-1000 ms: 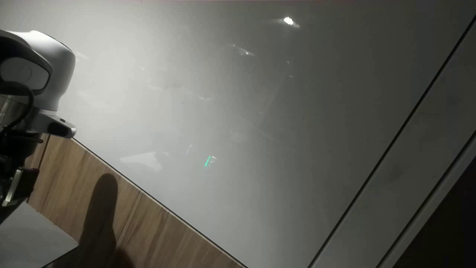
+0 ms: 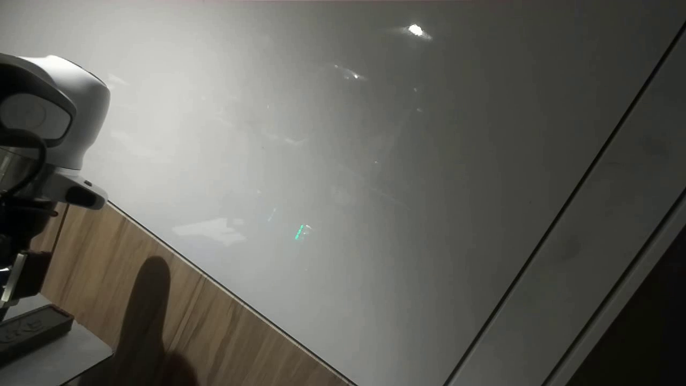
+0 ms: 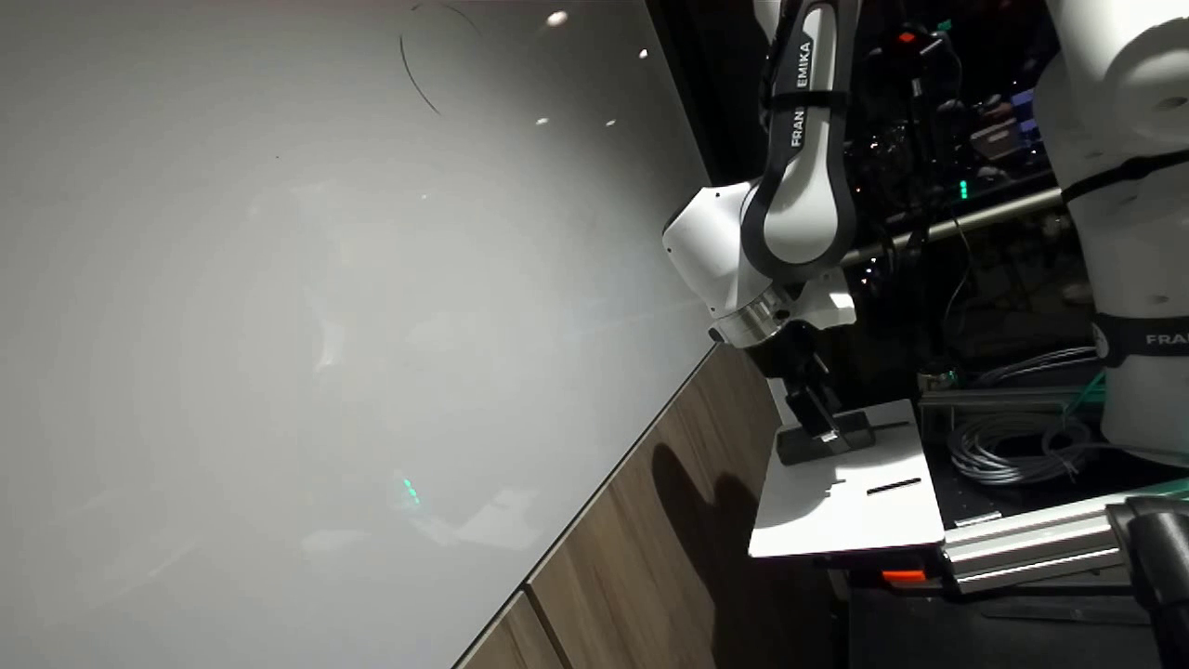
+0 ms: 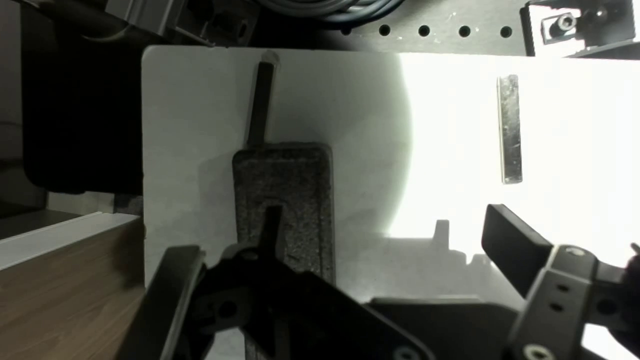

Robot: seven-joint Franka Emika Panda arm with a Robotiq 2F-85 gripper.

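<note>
A dark grey block (image 4: 300,198), which looks like a board eraser, lies on the white tray (image 4: 366,90) in the wrist view. Its lower part is hidden behind the gripper's dark linkage. My gripper is open, its fingers wide apart, the left one beside the block and the right one over bare tray. Exterior view 2 has the gripper (image 3: 827,433) low over the tray (image 3: 825,518), right at the block (image 3: 796,448); whether they touch I cannot tell. Exterior view 1 shows the block's end (image 2: 38,331) at the lower left.
A large whiteboard (image 3: 279,334) stands beside the tray, with wood panelling (image 3: 635,535) below it. A dark strip (image 4: 261,102) and a metal strip (image 4: 510,129) are on the tray. Coiled cables (image 3: 1009,446) lie beyond it. The tray's right side in the wrist view holds the metal strip.
The arm and gripper have come down a little toward the tray. The dark block now shows on the tray in exterior view 1, where earlier that part was bare.
</note>
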